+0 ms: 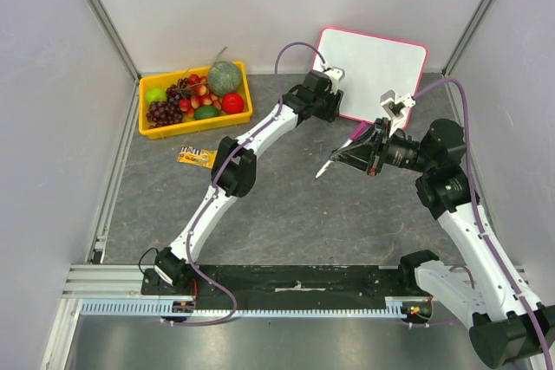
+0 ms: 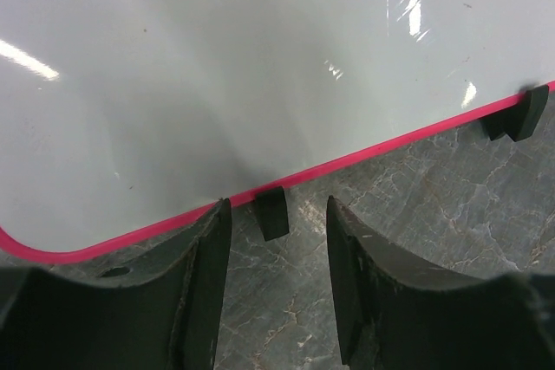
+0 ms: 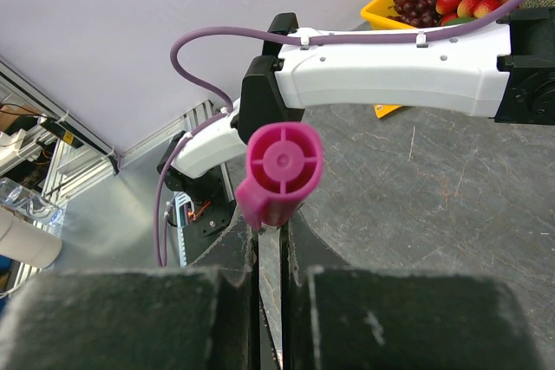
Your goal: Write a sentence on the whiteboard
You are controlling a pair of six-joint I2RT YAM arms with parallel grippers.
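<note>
At the back right leans the whiteboard (image 1: pixel 375 71), blank and pink-rimmed. My left gripper (image 1: pixel 333 113) is at its lower left edge. In the left wrist view the fingers of my left gripper stand apart, on either side of a small black foot (image 2: pixel 271 214) under the pink rim, with gaps to both sides. My right gripper (image 1: pixel 349 153) is shut on a pink-and-white marker, whose pink end (image 1: pixel 358 131) points up towards the board and whose white end (image 1: pixel 324 169) points down left. The right wrist view shows the marker's round pink end (image 3: pixel 284 162) above the closed fingers.
A yellow basket (image 1: pixel 195 126) of fruit stands at the back left, with a yellow packet (image 1: pixel 197 157) in front of it. Another black foot (image 2: pixel 518 115) supports the board farther right. The grey tabletop (image 1: pixel 277 223) is clear in the middle and front.
</note>
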